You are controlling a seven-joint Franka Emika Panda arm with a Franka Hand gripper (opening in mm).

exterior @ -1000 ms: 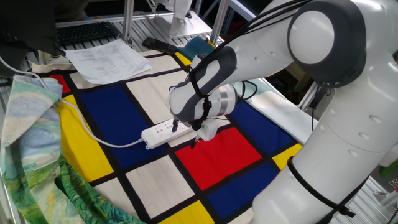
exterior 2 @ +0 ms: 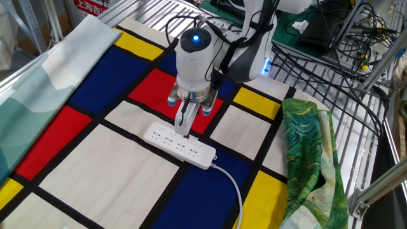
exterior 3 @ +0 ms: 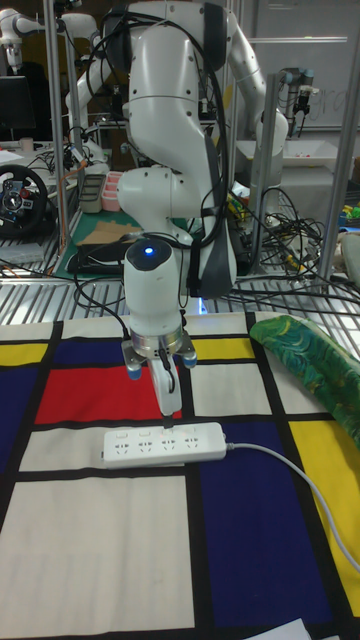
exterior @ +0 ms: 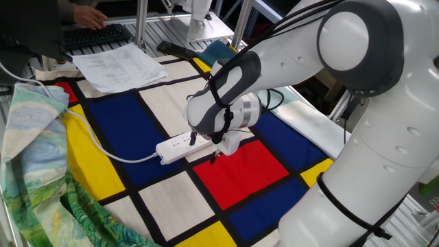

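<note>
A white power strip (exterior 2: 180, 146) with several sockets lies flat on the patterned cloth, its white cable (exterior 2: 236, 189) leaving from one end. My gripper (exterior 2: 186, 134) points down at the strip's long edge, on the side towards the robot base. Seen from the front, the fingertip (exterior 3: 168, 423) overlaps the strip's upper edge; whether it touches is unclear. In exterior view 1 the wrist hides one end of the strip (exterior: 180, 146). The fingers line up one behind the other in the front views, so their gap cannot be made out.
Under everything spreads a cloth of coloured blocks (exterior 2: 108, 172), mostly bare around the strip. A bunched green painted fabric (exterior 2: 308, 149) lies along one side. Printed papers (exterior: 118, 67) and a dark-handled tool (exterior: 177, 50) rest near the far edge, and a person's hand (exterior: 89, 16) is by the keyboard (exterior: 96, 36).
The arm, gripper and power strip look unmoved. Only the person's hand has come into view by the keyboard in exterior view 1.
</note>
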